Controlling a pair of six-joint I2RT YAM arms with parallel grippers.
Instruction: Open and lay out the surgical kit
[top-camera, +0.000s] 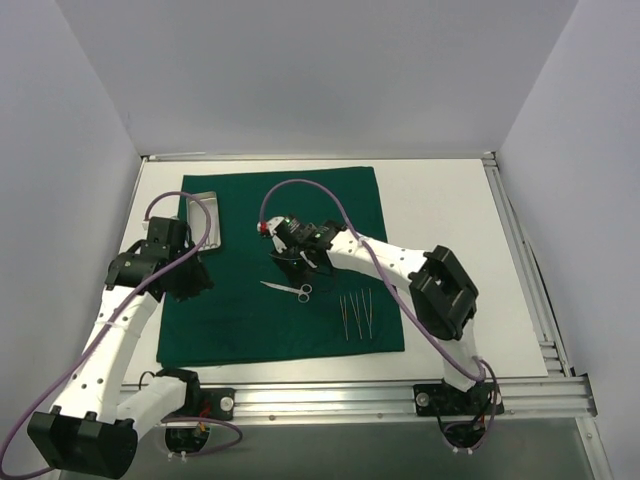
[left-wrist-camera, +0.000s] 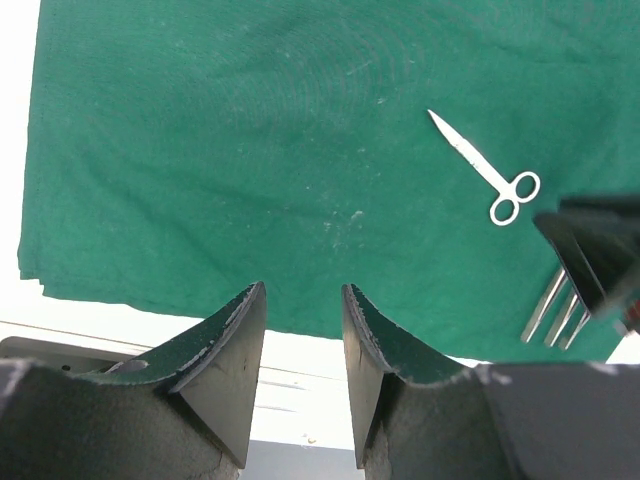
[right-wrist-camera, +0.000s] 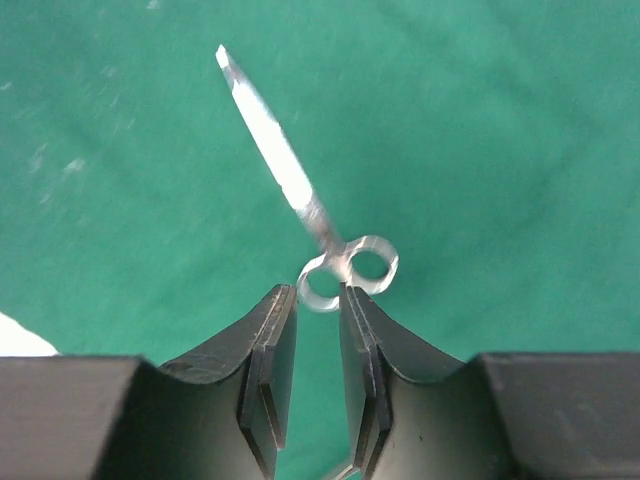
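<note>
Silver scissors (top-camera: 284, 287) (left-wrist-camera: 467, 152) (right-wrist-camera: 270, 140) lie on the green cloth (top-camera: 250, 330). My right gripper (top-camera: 293, 268) hangs just above and behind them; in its wrist view the finger tips are a little apart, over the finger rings, with nothing seen held. Several slim instruments (top-camera: 356, 315) lie in a row at the cloth's front right. A metal tray (top-camera: 203, 221) sits at the back left. My left gripper (top-camera: 200, 285) hangs over the cloth's left side, part open, nothing between its fingers.
The white table (top-camera: 450, 210) is bare to the right of the cloth. The cloth's back and left-middle parts are clear. Metal rails (top-camera: 320, 398) run along the front edge, and walls stand at the back and sides.
</note>
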